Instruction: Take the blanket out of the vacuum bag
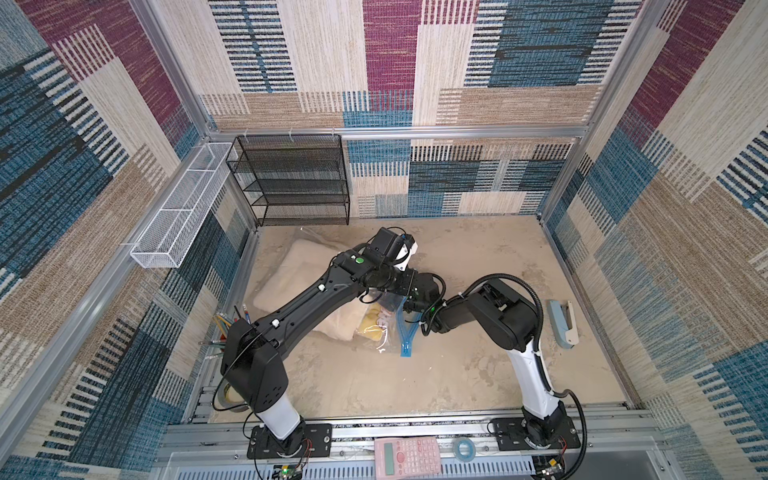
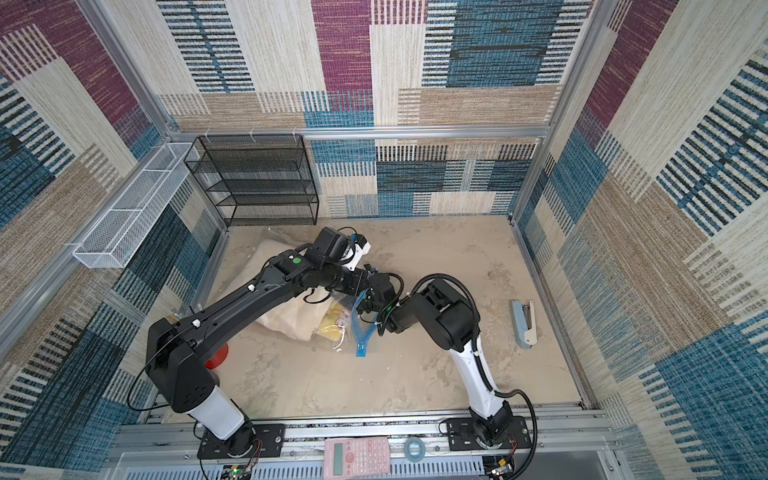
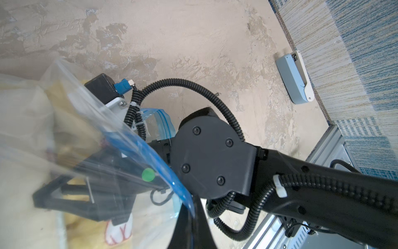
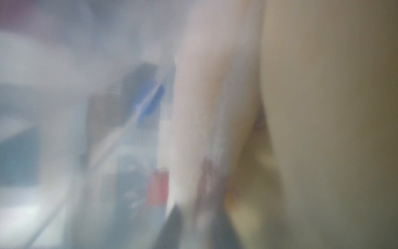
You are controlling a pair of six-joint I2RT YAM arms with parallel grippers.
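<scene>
The vacuum bag, holding the cream and yellow blanket, lies at the left-middle of the table with its blue zip strip toward the right. My left gripper is shut, pinching the clear bag's edge at the blue zip in the left wrist view. My right gripper is inside the bag, seen through the film in the left wrist view; its fingers stand part open around a pale fold of blanket, blurred, so a hold is unclear.
A stapler-like blue tool lies at the right. A black wire rack stands at the back left, a white mesh basket hangs on the left. The back right of the table is clear.
</scene>
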